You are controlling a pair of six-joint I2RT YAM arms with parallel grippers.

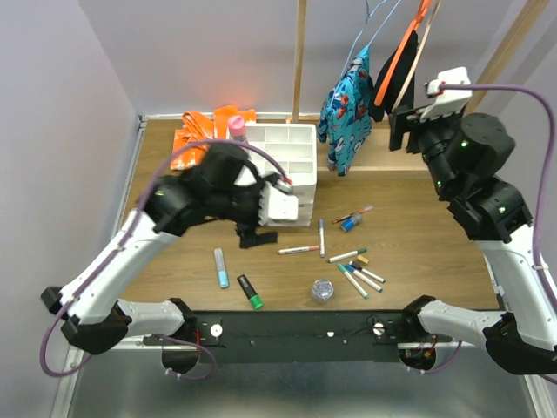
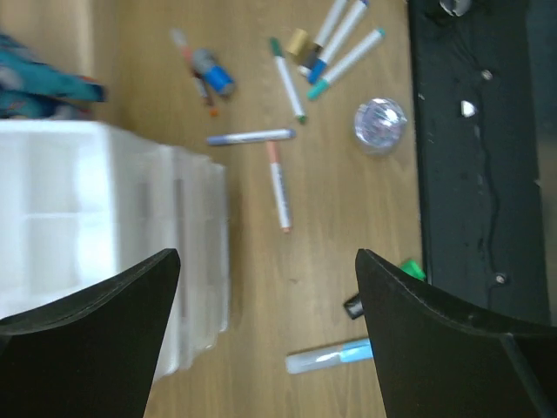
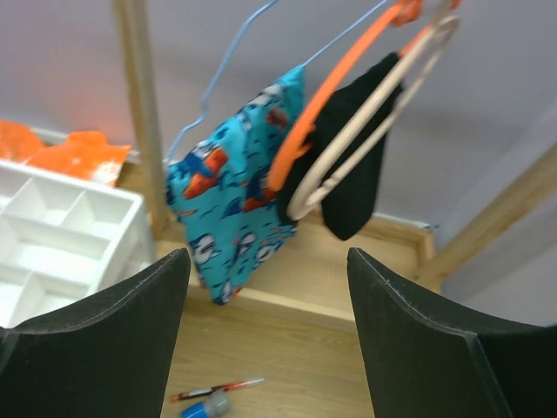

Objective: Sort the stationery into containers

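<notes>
My left gripper is open and empty, blurred by motion in the top view, above the table in front of the white organizer [image 1: 306, 187]. Under it in the left wrist view lie a light-blue pen [image 2: 331, 356], a black-and-green marker [image 2: 412, 269] and a red-and-white marker [image 2: 278, 187]. My right gripper is open with nothing between its fingers, high at the right. Several slim markers [image 1: 353, 280] lie right of centre, near a blue sharpener-like piece [image 1: 351, 223]. A pink-capped bottle [image 1: 237, 129] stands in the organizer's left compartment.
A clear round jar [image 1: 322, 290] stands near the front edge. Behind the organizer lies an orange bag [image 1: 198, 131]. A blue patterned pouch [image 1: 346, 109] and a black pouch hang from straps by the wooden posts [image 1: 299, 52]. The right side of the table is bare.
</notes>
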